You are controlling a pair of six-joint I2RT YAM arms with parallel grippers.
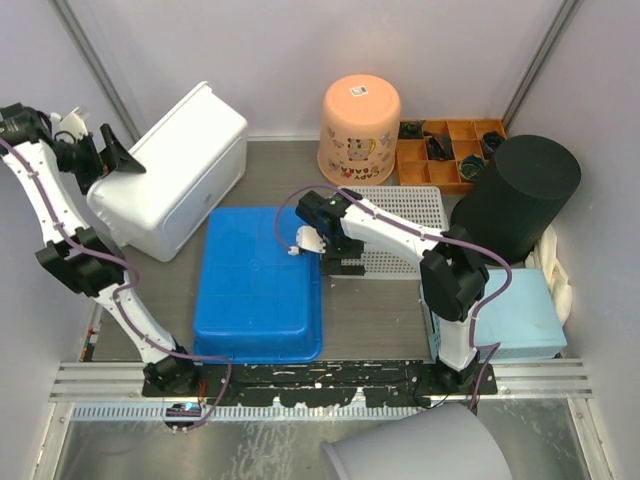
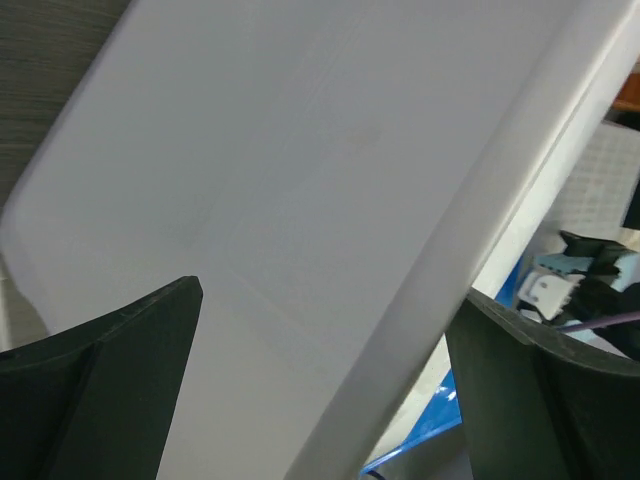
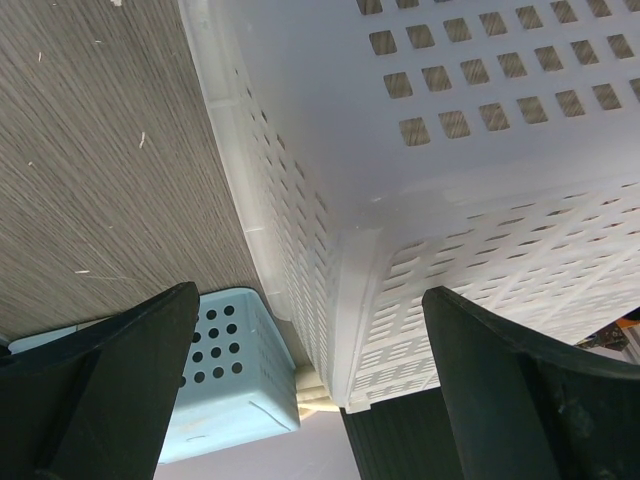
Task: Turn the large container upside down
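A large white container (image 1: 180,165) stands at the left of the top view, set diagonally on its side with a side wall up; its opening faces my left gripper. At its left end my left gripper (image 1: 122,148) is open, and in the left wrist view the container's smooth wall and rounded edge (image 2: 440,270) pass between and beyond the parted fingers. My right gripper (image 1: 335,258) hangs at the left side of a white perforated basket (image 1: 395,262). It too is open; the right wrist view has the basket's corner (image 3: 350,230) beyond the fingers, apparently not gripped.
A blue container (image 1: 255,285) lies between the arms, right of the white one. An orange bin (image 1: 360,125), a sectioned orange tray (image 1: 465,130), a dark green bin (image 1: 515,195) and a light blue basket (image 1: 515,310) fill the back and right. Bare floor (image 1: 375,325) shows at front centre.
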